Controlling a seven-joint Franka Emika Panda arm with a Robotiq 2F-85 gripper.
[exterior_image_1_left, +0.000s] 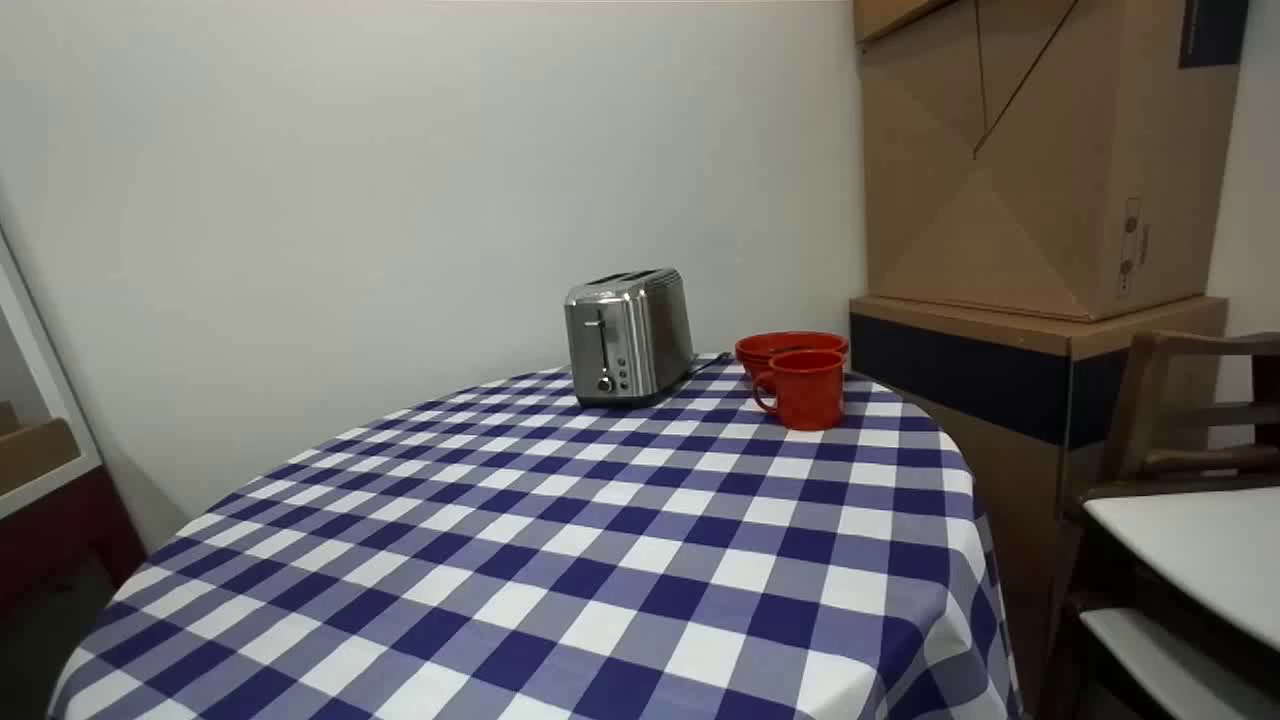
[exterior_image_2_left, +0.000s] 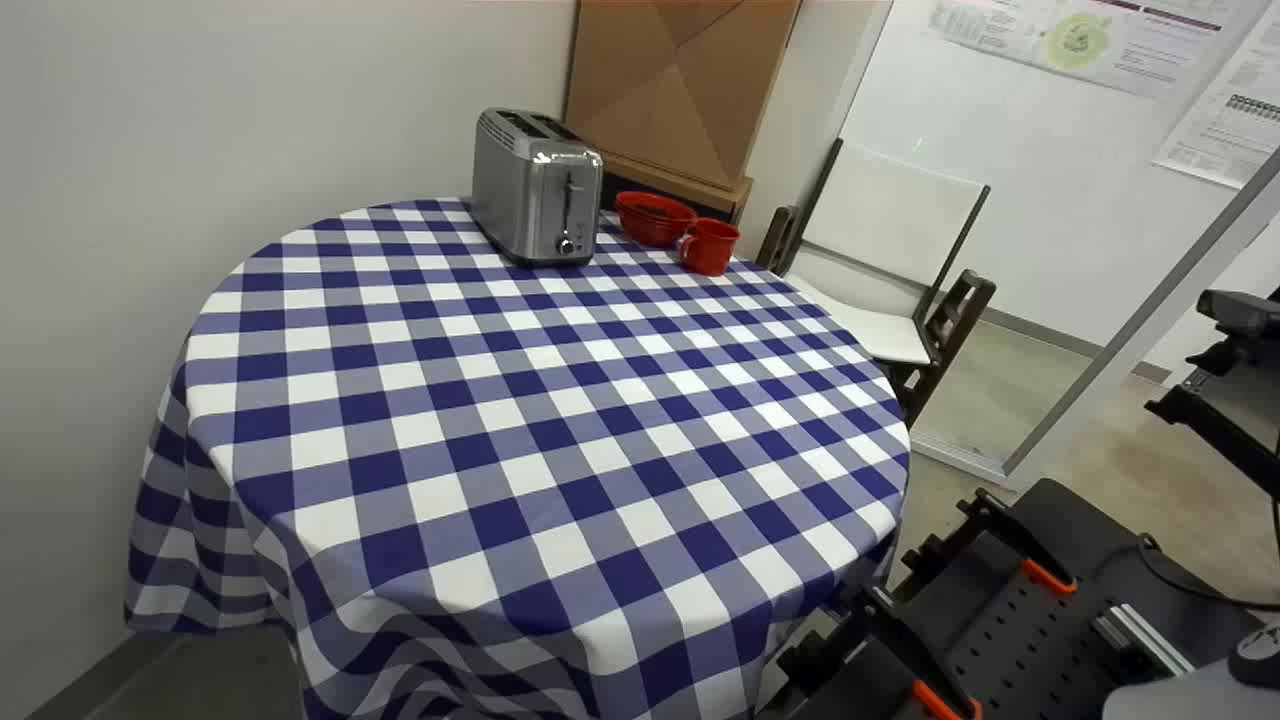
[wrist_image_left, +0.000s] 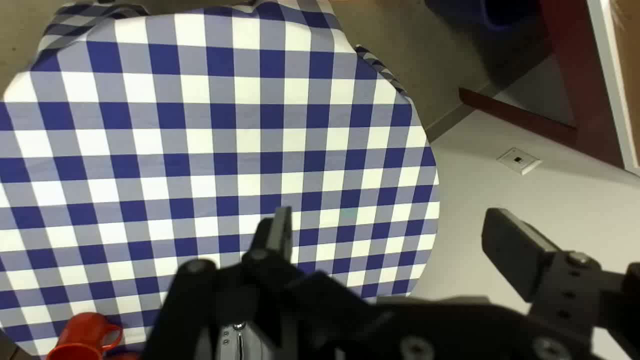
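In the wrist view my gripper is open, its two fingers spread wide with only tablecloth and wall visible beyond the gap. A silver toaster (exterior_image_1_left: 630, 336) stands upright at the back of the table; in the wrist view only a bit of the toaster (wrist_image_left: 240, 342) shows below the gripper. To its right sits a red mug (exterior_image_1_left: 807, 390), in front of a red bowl (exterior_image_1_left: 768, 344). The mug (wrist_image_left: 81, 339) appears at the lower left of the wrist view, apart from the gripper. Neither exterior view shows the gripper.
A blue and white checked cloth covers the round table (exterior_image_2_left: 504, 420), whose front and middle are bare. Cardboard boxes (exterior_image_1_left: 996, 180) rise behind its right side, and a wall closes off the back. Chairs (exterior_image_2_left: 876, 276) stand beyond the right edge.
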